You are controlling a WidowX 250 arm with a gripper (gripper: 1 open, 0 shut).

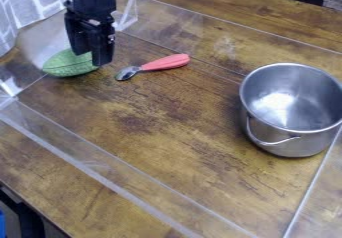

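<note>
The black gripper (91, 48) hangs over a green leaf-shaped object (70, 67) at the upper left, its fingers low around or just above that object's upper part; whether they touch it or hold it I cannot tell. To the right of them, a spoon with a pink handle (163, 63) and a metal head lies on the wooden table (160, 152). A large steel pot (291, 110) stands at the right.
Clear plastic panels run along the left, front and right edges of the work area. The middle and front of the table are bare. A white curtain-like cloth is at the top left.
</note>
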